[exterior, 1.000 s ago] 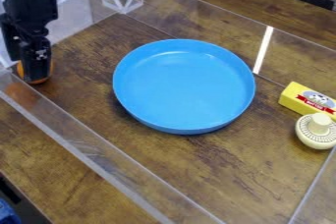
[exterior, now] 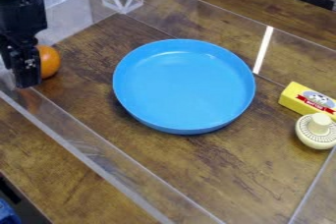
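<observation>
My black gripper (exterior: pixel 24 66) hangs at the upper left edge, its lower part beside an orange round object (exterior: pixel 49 61) that sits on the wooden surface just to its right, partly behind it. The gripper reads as open, though its fingers are partly cut off by the frame. A large blue plate (exterior: pixel 184 84) lies in the middle.
At the right are a yellow box (exterior: pixel 308 100) and a cream round object (exterior: pixel 316 132) with a knob. Clear plastic walls run along the left, back and right. Bare wood (exterior: pixel 184 169) lies in front of the plate.
My gripper has moved left, toward the frame's edge, and more of the orange object shows to its right. The plate and the things at the right have not moved.
</observation>
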